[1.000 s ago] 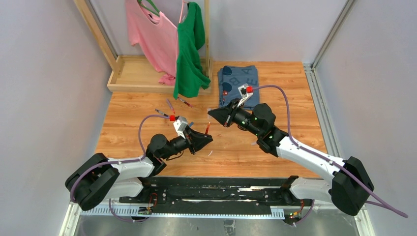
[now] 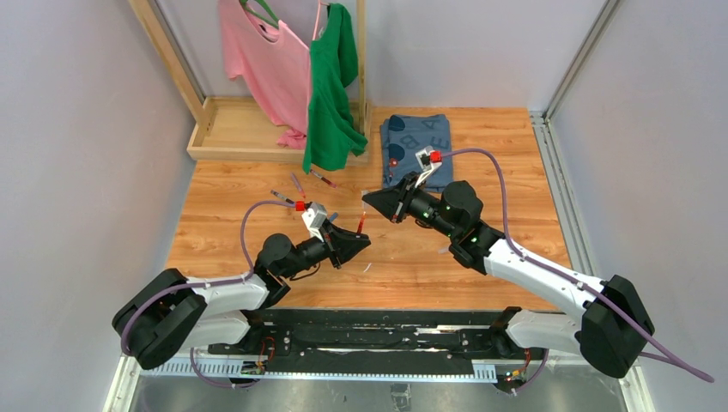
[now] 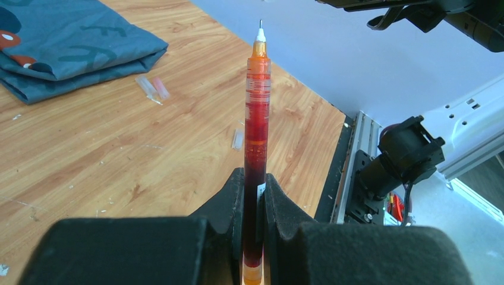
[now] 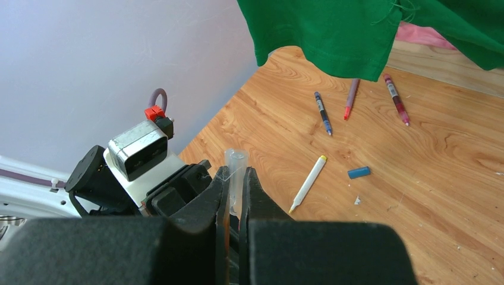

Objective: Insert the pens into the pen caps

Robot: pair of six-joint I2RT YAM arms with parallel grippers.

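A red-orange pen [image 3: 257,113] stands upright, tip up, with my left gripper [image 2: 365,240] shut around its lower part. A clear cap [image 4: 237,163] is pinched in my right gripper [image 2: 371,199], which is shut on it. In the top view, the cap is above and apart from the pen's tip. Loose on the wood lie a white pen with yellow ends [image 4: 308,183], a dark blue pen [image 4: 323,113], a purple pen with a red tip [image 4: 351,100] and a dark red pen [image 4: 396,100]. A blue cap [image 4: 359,172] and clear and pink caps [image 3: 159,88] also lie there.
A folded blue cloth [image 2: 418,142] lies at the back. Pink and green shirts [image 2: 330,90] hang from a wooden rack with a tray base [image 2: 232,112]. The table [image 2: 481,292] has free room at the front and right.
Almost nothing differs. The left gripper and its pen show at most a very slight shift; the right arm looks the same.
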